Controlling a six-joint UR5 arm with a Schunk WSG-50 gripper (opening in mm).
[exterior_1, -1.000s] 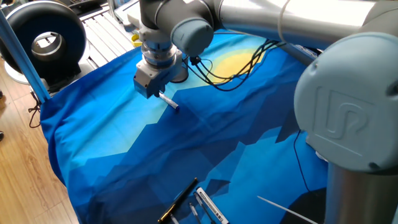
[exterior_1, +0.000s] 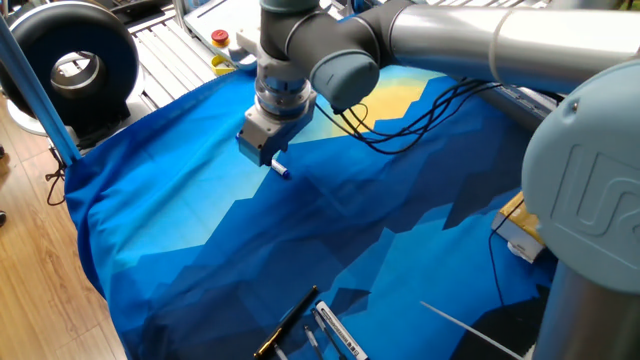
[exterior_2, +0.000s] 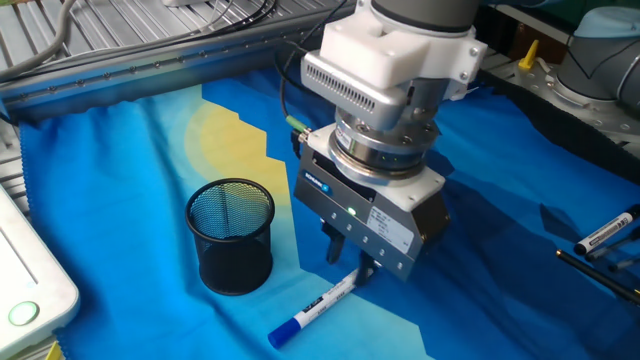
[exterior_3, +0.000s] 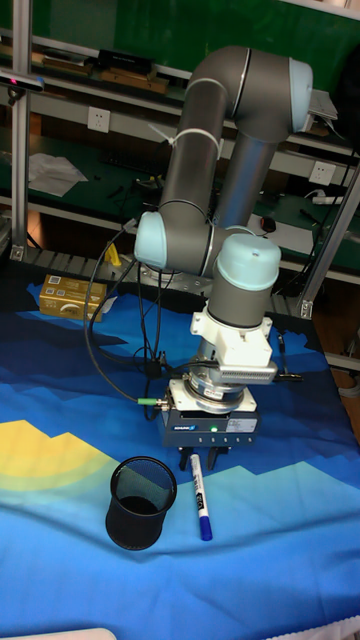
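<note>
A white marker with a blue cap (exterior_2: 318, 308) lies on the blue cloth, its cap pointing away from my gripper. In exterior view 2 my gripper (exterior_2: 349, 256) is open, its two dark fingers (exterior_2: 334, 244) apart, one in front of the marker's far end. From exterior view 3, the marker (exterior_3: 199, 499) reaches up to just beneath the gripper (exterior_3: 198, 459); whether its end is between the fingers I cannot tell. The gripper body covers the middle of the marker (exterior_1: 281, 168) in exterior view 1. A black mesh cup (exterior_2: 232, 245) stands upright beside the marker, apart from it.
Several pens, including another white marker (exterior_1: 338, 328), lie at the cloth's near edge in exterior view 1. A yellow box (exterior_3: 72, 297) sits near the arm's base. A white device (exterior_2: 30, 290) borders the cup's side. Open cloth surrounds the marker's cap.
In exterior view 1 my gripper has moved right and slightly down the picture, covering more of the marker. The marker's capped end stays in about the same place.
</note>
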